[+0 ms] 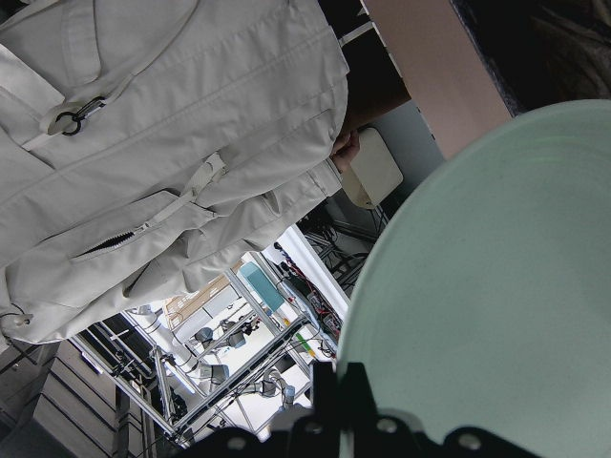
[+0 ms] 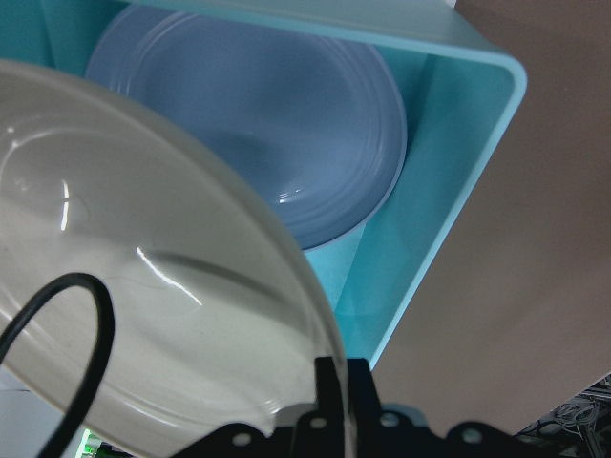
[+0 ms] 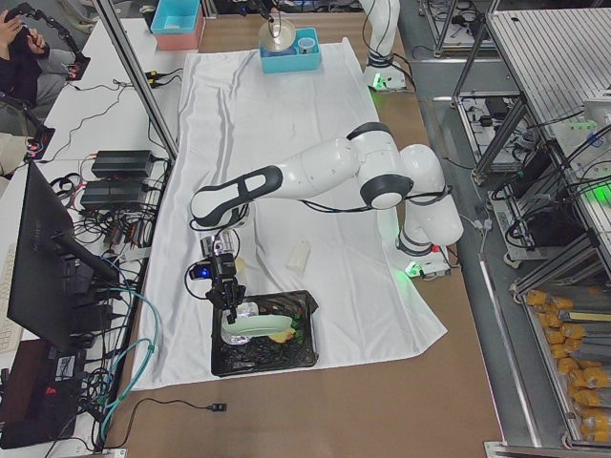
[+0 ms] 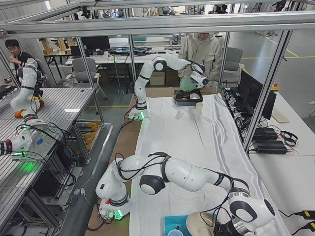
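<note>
My left gripper (image 3: 230, 311) is shut on a pale green plate (image 1: 496, 277), held tilted above a black-lined bin (image 3: 226, 358); yellowish items show behind the plate. At the far end, my right gripper is shut on the rim of a cream plate (image 2: 153, 296), over a turquoise bin (image 2: 430, 172). A blue bowl (image 2: 258, 124) sits in that bin beside a small cup (image 3: 306, 45), partly hidden by the plate in the right wrist view.
A pale flat piece (image 3: 298, 255) lies on the white cloth (image 3: 277, 143), whose middle is largely clear. A monitor (image 3: 48, 258) and cables line one side. A person in a beige jacket (image 1: 153, 134) stands close to my left gripper.
</note>
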